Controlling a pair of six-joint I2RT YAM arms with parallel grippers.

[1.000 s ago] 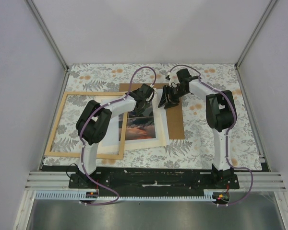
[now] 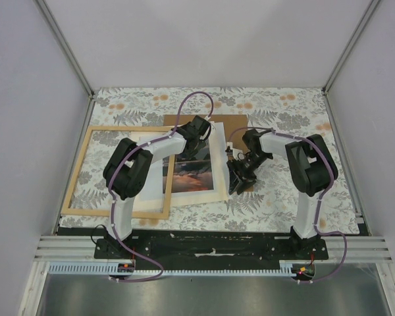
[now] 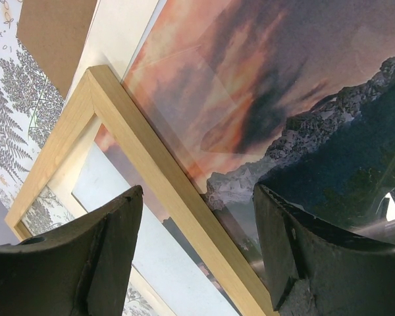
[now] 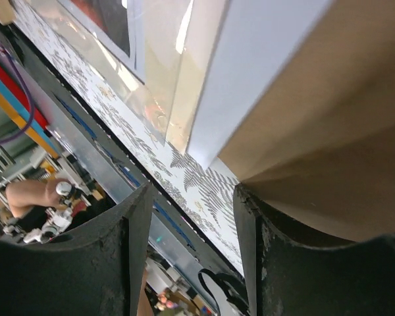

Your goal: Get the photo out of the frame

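The photo (image 2: 192, 179), a sunset sky over dark rocks, lies flat beside the wooden frame (image 2: 169, 187) and, in the left wrist view, partly beneath its bar. A clear sheet seems to cover it. My left gripper (image 2: 197, 138) is over the photo's upper part; its fingers (image 3: 118, 227) are apart, with the frame's bar (image 3: 161, 178) showing beyond the gap, apparently not gripped. At the brown backing board's lower part is my right gripper (image 2: 234, 179). Apart stand its fingers (image 4: 141, 217), with patterned cloth (image 4: 191, 191) and the table's edge visible between them.
White sheets (image 2: 217, 155) lie under and beside the photo, overlapping the brown board (image 2: 237, 122). Clear film (image 4: 135, 85) projects at their lower edge. Free cloth (image 2: 276, 204) spreads to the right, ending at the table's front edge.
My right gripper has come down from the top of the brown board toward its lower edge, nearer the front. The left arm, frame and photo look unmoved.
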